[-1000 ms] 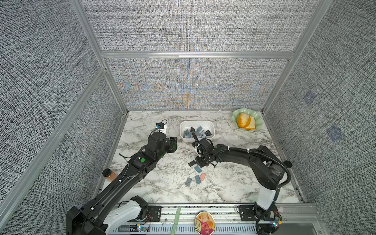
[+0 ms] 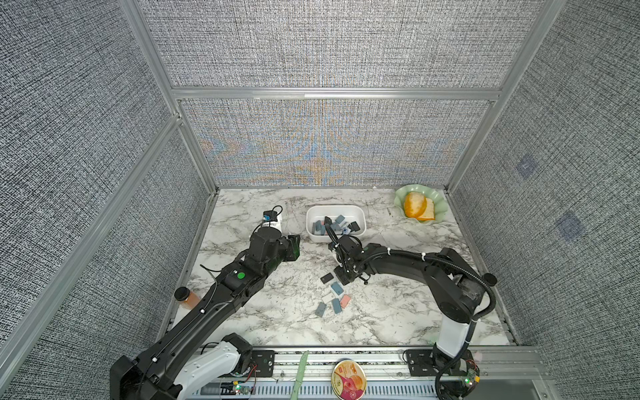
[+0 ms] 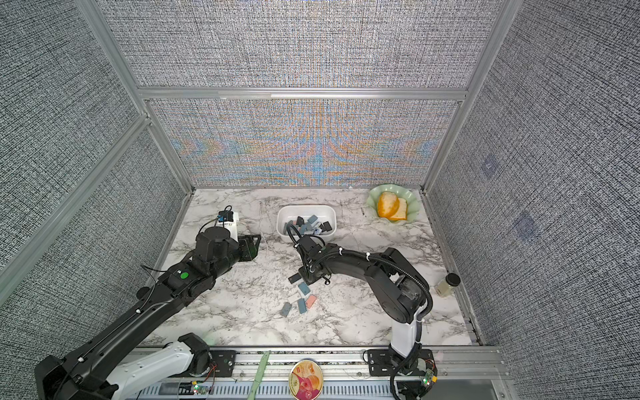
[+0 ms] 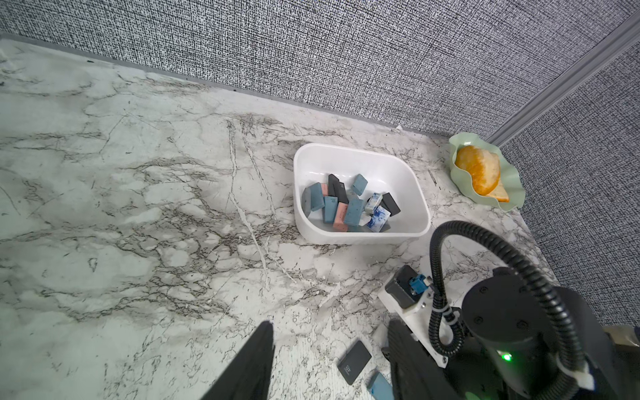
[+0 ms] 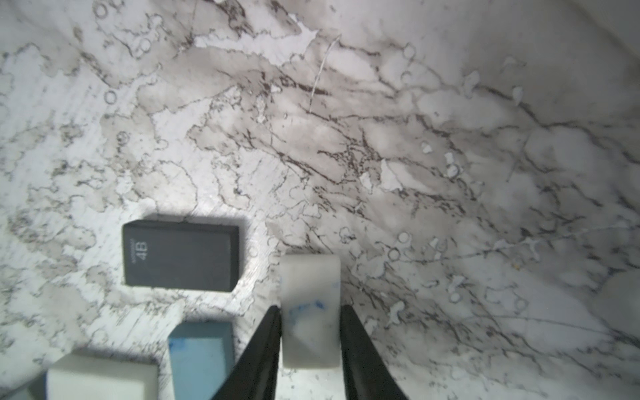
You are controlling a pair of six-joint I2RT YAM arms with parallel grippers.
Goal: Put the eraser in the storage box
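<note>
My right gripper is low over the table, its fingertips against both long sides of a white eraser [image 5: 310, 280] with a blue smudge. A dark eraser marked 4B [image 5: 186, 255] and a blue eraser [image 5: 200, 360] lie left of it. The white storage box [image 4: 360, 236] holds several blue, pink, dark and white erasers and stands behind the loose ones. My left gripper stands open above the table, left of the box in the top views, with nothing between its fingers.
A green bowl with bread [image 2: 426, 200] stands at the back right. Jars stand near the left [image 2: 188, 298] and right [image 3: 445, 285] edges. The right arm crosses the table's right half. Free table lies to the left of the box.
My left arm has edged slightly back toward the front left. My right gripper has shifted very slightly, staying among the loose erasers.
</note>
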